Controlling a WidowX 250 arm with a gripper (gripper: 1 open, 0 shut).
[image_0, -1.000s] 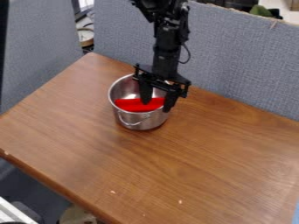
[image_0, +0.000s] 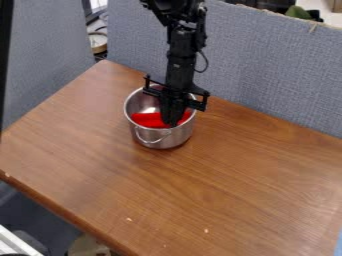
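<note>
A steel pot (image_0: 159, 136) with a wire handle stands on the wooden table, upper middle. A red object (image_0: 150, 119) lies inside it. My black gripper (image_0: 170, 112) points down into the pot from above, its lower part over the red object. The fingertips are dark and partly down in the pot, so I cannot tell whether they are open, shut or holding anything.
The wooden table (image_0: 187, 200) is clear to the front and right of the pot. Grey padded walls (image_0: 267, 80) stand behind and to the left. The table edge drops away at the lower left.
My gripper has shifted left within the pot, from its right side toward the middle, over the red object. The pot stands in about the same place.
</note>
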